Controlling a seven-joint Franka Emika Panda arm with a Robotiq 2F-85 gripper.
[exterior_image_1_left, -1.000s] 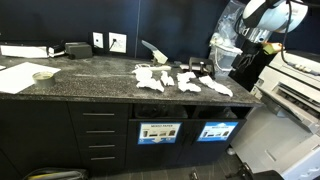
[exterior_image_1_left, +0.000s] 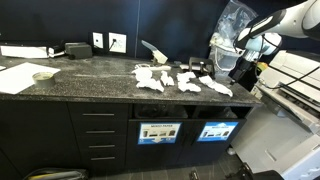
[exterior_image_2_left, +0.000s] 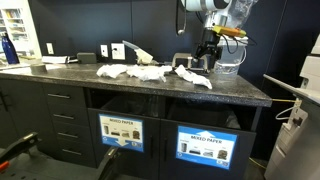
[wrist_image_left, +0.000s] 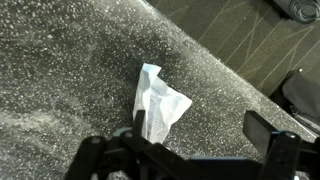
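Observation:
Several crumpled white paper pieces lie on the dark speckled counter; one piece (exterior_image_1_left: 215, 86) is nearest its right end, and others (exterior_image_2_left: 150, 73) show toward the middle. Over the right end of the counter hangs my gripper (exterior_image_1_left: 238, 72), also seen as the dark gripper (exterior_image_2_left: 202, 52) in the other exterior view. From the wrist, a single white piece (wrist_image_left: 160, 106) lies below, nearer the left of my two wide-apart fingers (wrist_image_left: 264, 133). The fingers are open with the paper and bare counter showing between them.
A clear plastic bag (exterior_image_1_left: 230, 28) hangs at the counter's back right. Below the counter are open compartments with a "mixed paper" sign (exterior_image_2_left: 206, 146). A small tin (exterior_image_1_left: 43, 78) and flat white sheets stand far left. Dark floor shows past the counter edge (wrist_image_left: 225, 65).
Over the last second the arm has come down at the counter's right end, and the gripper now hangs lower. The paper pieces have not visibly moved.

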